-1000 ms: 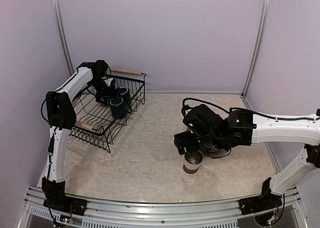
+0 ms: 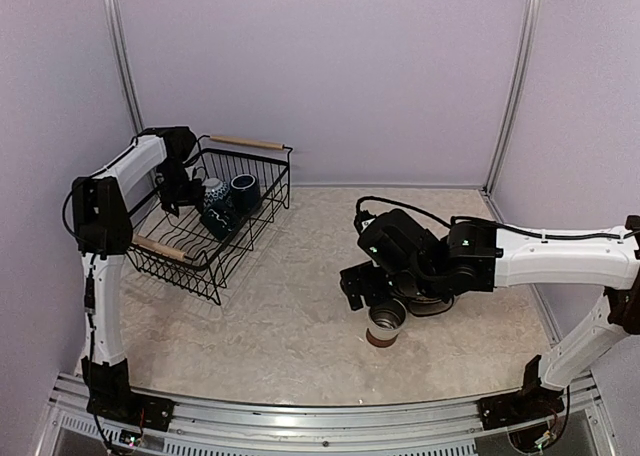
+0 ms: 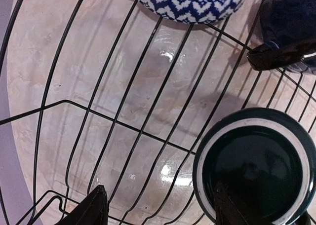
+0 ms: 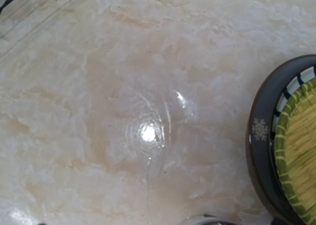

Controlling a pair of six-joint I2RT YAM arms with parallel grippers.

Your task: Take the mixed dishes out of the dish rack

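In the top view a black wire dish rack stands at the left. It holds a dark mug, a second dark mug that looks tilted, and a blue-and-white patterned bowl. My left gripper is over the rack, fingers apart. Its right finger overlaps the round opening of the nearer mug in the left wrist view; whether they touch I cannot tell. Away to the right, my right gripper stands open above the table, near a metal cup.
Stacked dishes, a grey one beneath a yellow-green one, sit under the right arm. Wooden handles cap the rack's ends. The table between rack and cup is clear.
At the nearer mug in the rack, the fingers of my left gripper closed without getting hold of it. My left gripper has moved leftward, uncovering the patterned bowl. The nearer mug stood upright before and now leans, shifted slightly left. The right arm has barely moved.
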